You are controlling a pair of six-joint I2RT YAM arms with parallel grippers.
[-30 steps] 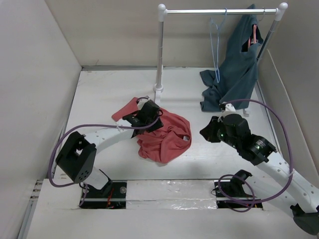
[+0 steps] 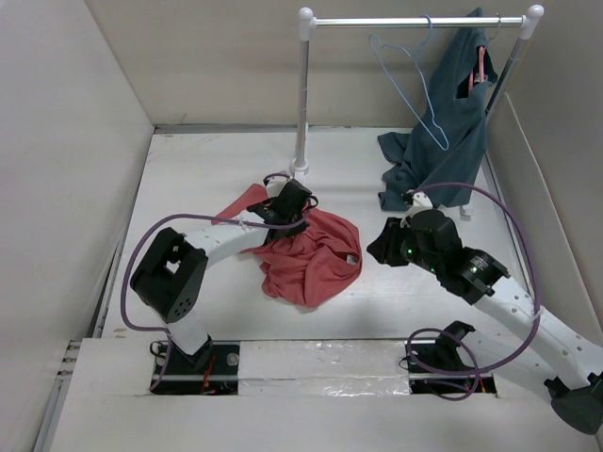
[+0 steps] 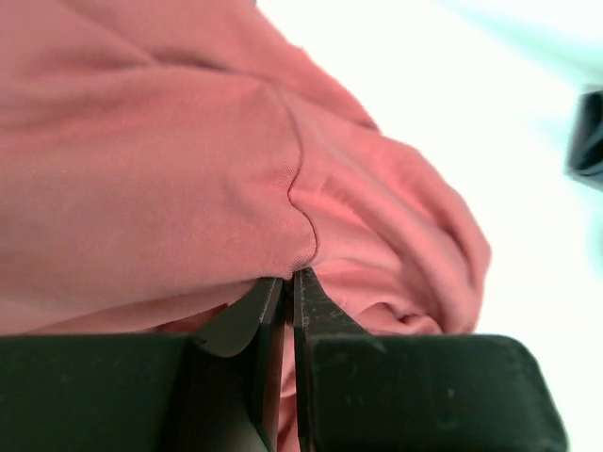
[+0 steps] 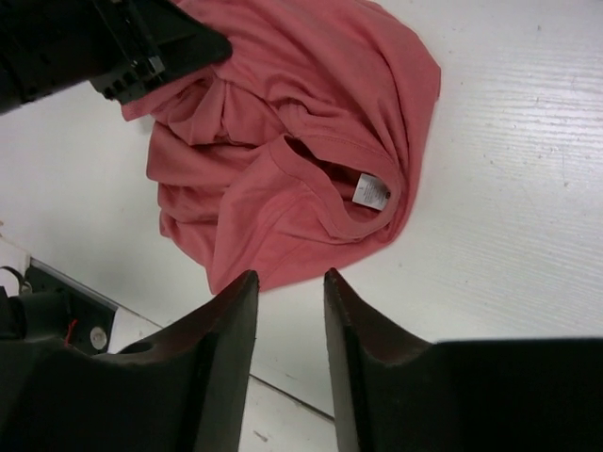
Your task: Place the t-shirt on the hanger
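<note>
A red t-shirt (image 2: 311, 268) lies crumpled on the white floor, a white label showing in its folds in the right wrist view. My left gripper is down on it at the back, shut, with fingertips pressed into the cloth; whether fabric is between them is unclear. My right gripper hangs right of the shirt, partly open, nothing between its fingers. An empty light blue hanger (image 2: 424, 94) hangs from the rail (image 2: 415, 22).
A dark teal garment (image 2: 443, 132) drapes from the rail's right end down to the floor. The rack's left post (image 2: 302, 113) stands just behind the shirt. Bare floor lies left and right of the shirt.
The left arm has shifted, its gripper moving slightly right and its elbow back. The right gripper has edged left. The blue hanger has swung round to show its broader side.
</note>
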